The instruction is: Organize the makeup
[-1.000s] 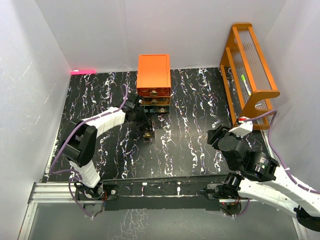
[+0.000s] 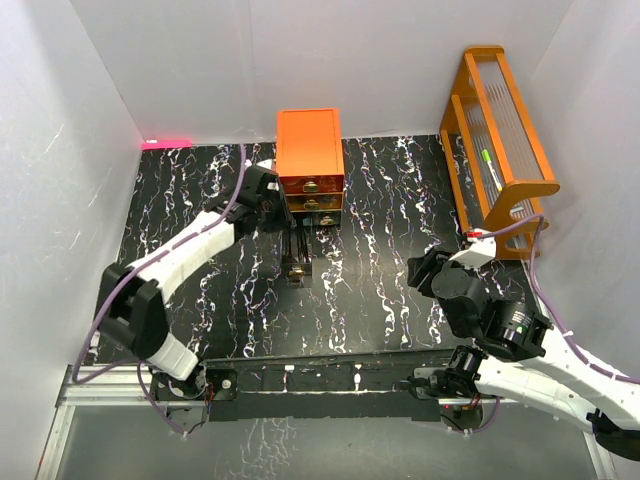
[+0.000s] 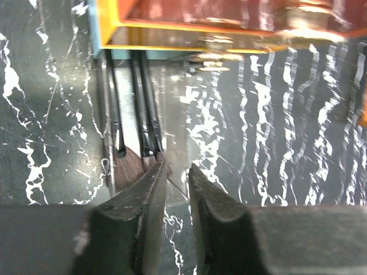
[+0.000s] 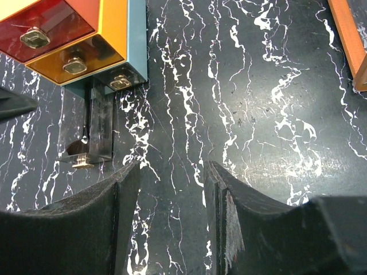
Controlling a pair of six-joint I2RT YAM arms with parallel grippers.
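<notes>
An orange-topped drawer box [image 2: 309,145] stands at the back of the table. One clear bottom drawer [image 4: 102,125] is pulled out toward the front. Inside it lie several black-handled makeup brushes [image 3: 142,103], bristles toward the front. Over the drawer's front end hangs my left gripper, its fingers part open and nothing seen between the fingers. In the top view the left hand [image 2: 268,200] is beside the box's left front. My right gripper is over bare table at the right, fingers apart and empty.
A wooden rack with ribbed clear panels [image 2: 500,140] stands at the back right, a green-tipped item [image 2: 490,168] in it. Pink tape [image 2: 166,144] lies at the back left. The table's middle and right are clear.
My left arm has lifted and shifted back toward the box, uncovering more of the drawer. The right hand has moved slightly left. The drawer stays pulled out.
</notes>
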